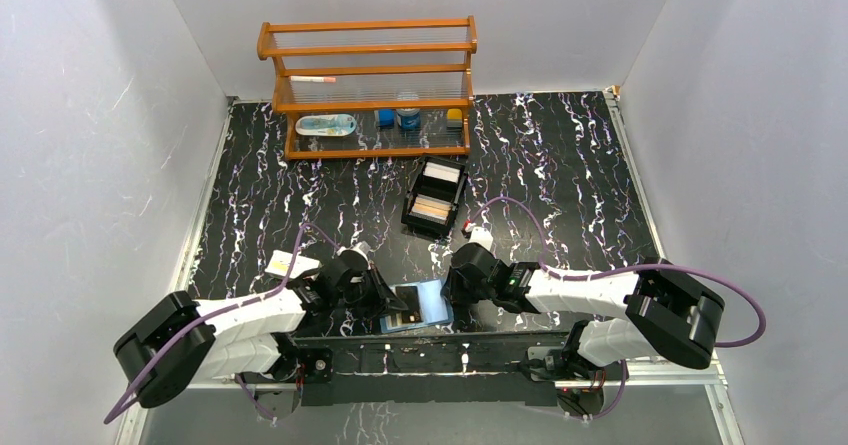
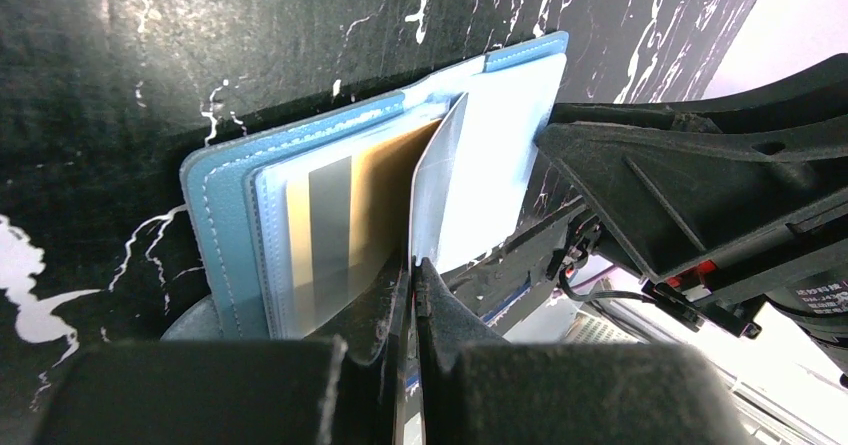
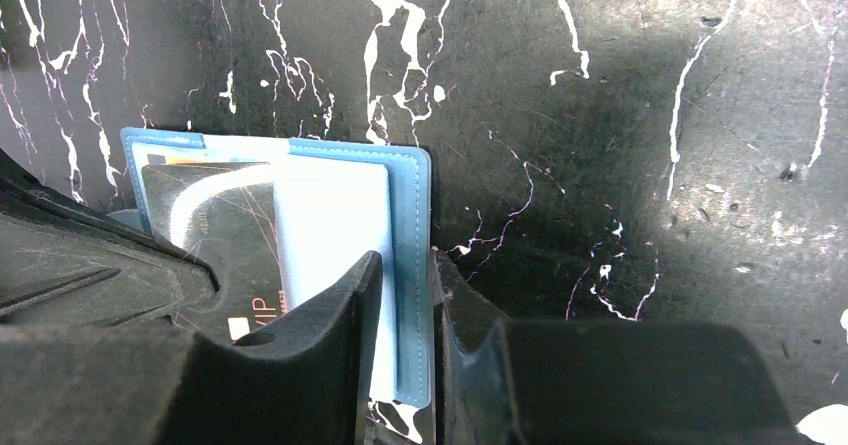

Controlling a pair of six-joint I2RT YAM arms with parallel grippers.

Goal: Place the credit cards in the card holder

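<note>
The blue card holder point(image 2: 225, 235) lies spread out at the table's front edge, between both arms. A dark card point(image 3: 225, 220) with "VIP" lettering is over its left half. In the left wrist view this card point(image 2: 440, 180) stands tilted, nearly edge-on, and its near edge runs between the tips of my left gripper, which is shut on it. My right gripper is partly open at the holder's right border, one finger over the white pocket point(image 3: 330, 225) and the other just beyond the blue edge. How deep the card sits in a pocket is hidden.
Behind the arms stands an open black case point(image 1: 435, 197) with light and tan contents. A wooden rack point(image 1: 370, 105) with small items is at the back. A white and yellow card-like piece point(image 1: 290, 263) lies by the left arm. Table to the right is clear.
</note>
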